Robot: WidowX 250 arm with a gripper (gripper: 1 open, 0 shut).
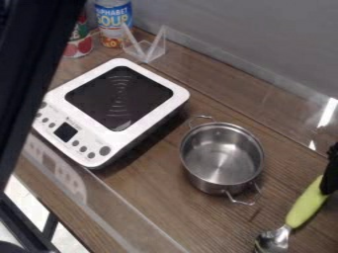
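A green-handled steel scoop [302, 209] is at the lower right, its handle raised toward the upper right and its metal head [274, 239] low near the counter's front. My black gripper [326, 168] shows only partly at the right edge, by the top of the green handle; whether it holds the handle is hard to tell. Left of the scoop stands an empty steel pot [220, 158] with wire handles.
A white induction cooker [117, 104] fills the left middle. Cans [113, 22] and a clear plastic piece [145, 43] stand at the back, against a grey wall [244, 44]. A dark frame borders the left.
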